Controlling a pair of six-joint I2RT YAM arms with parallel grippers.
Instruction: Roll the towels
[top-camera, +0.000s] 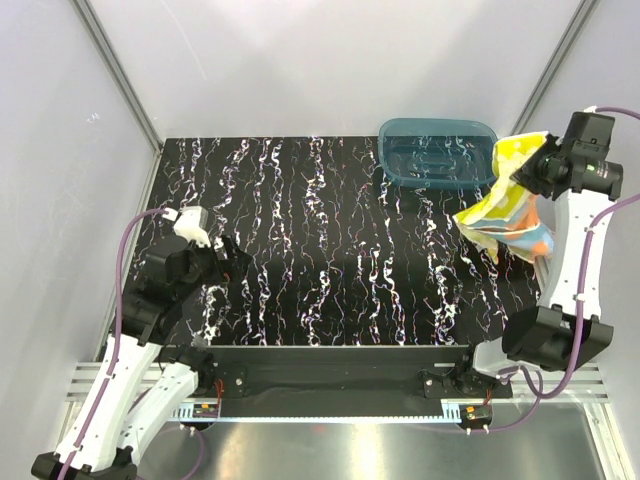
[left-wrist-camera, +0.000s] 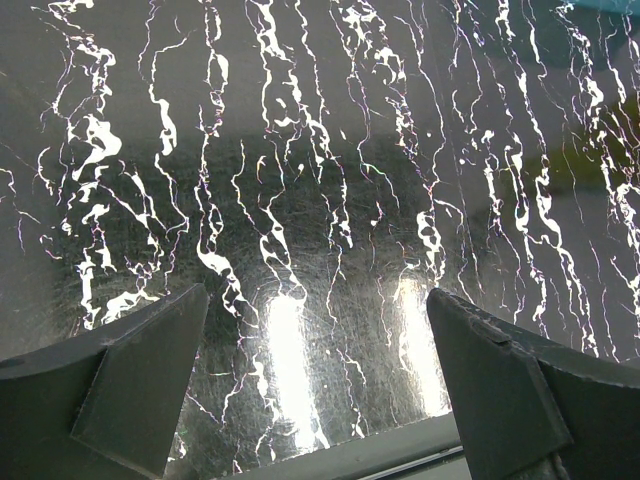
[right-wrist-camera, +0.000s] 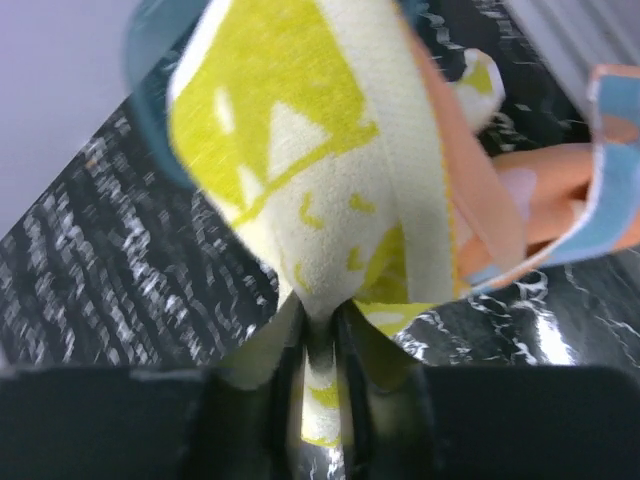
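A yellow and white towel (top-camera: 500, 205) with orange and blue parts hangs from my right gripper (top-camera: 535, 170), lifted at the table's right side; in the right wrist view the towel (right-wrist-camera: 280, 140) is pinched between the dark fingers, its lower end dangling. My left gripper (top-camera: 228, 258) is over the left of the table, open with nothing between its fingers; the left wrist view shows only bare table between them.
A teal translucent bin (top-camera: 432, 180) sits at the back right, beside the hanging towel. The dark marbled table (top-camera: 330, 250) is clear in the middle and left. White walls border it at the back and sides.
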